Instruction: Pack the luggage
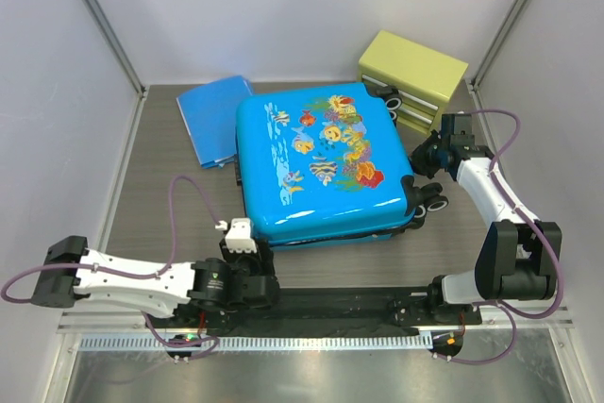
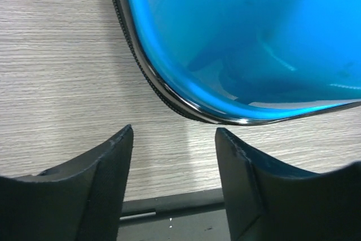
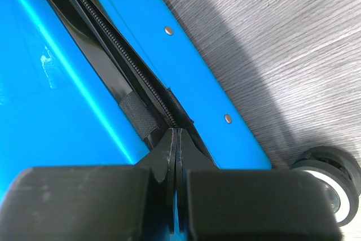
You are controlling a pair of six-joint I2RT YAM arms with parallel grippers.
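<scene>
A blue suitcase (image 1: 321,167) with fish pictures lies closed on the table, wheels at its right. In the left wrist view its corner (image 2: 225,38) and black zip edge are above my left gripper, which is open with nothing between its fingers, apart from the case. In the right wrist view my right gripper is shut, tips at the zip strip (image 3: 124,55) on the side near a wheel (image 3: 330,182); whether anything thin is between them cannot be told.
A blue folder (image 1: 209,115) lies at back left, and a yellow cabinet (image 1: 411,63) stands at back right behind the suitcase. Bare table (image 1: 160,195) is clear on the left and along the front.
</scene>
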